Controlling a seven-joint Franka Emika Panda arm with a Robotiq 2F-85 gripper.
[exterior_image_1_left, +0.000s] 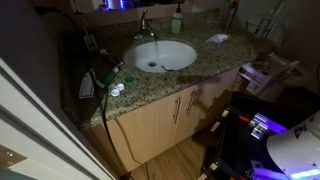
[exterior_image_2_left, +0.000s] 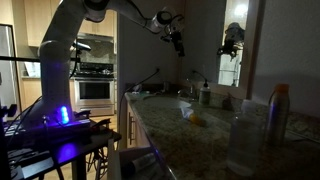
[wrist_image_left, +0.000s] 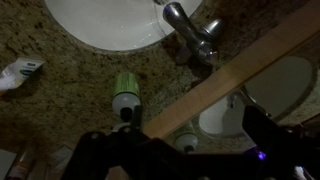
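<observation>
My gripper stands open in the wrist view, its dark fingers wide apart with nothing held between them. In exterior view 2 the gripper is high above the counter, close to the mirror wall. A soap bottle with green contents appears below the gripper in the wrist view, near the left finger but apart from it. The same bottle stands upright behind the sink. The metal faucet rises at the sink's edge. In exterior view 1 the gripper is out of frame.
A yellow-and-white item lies on the counter right of the sink. Small white round items and dark cables are at its left end. A clear bottle stands near exterior view 2's camera. The mirror bounds the space behind.
</observation>
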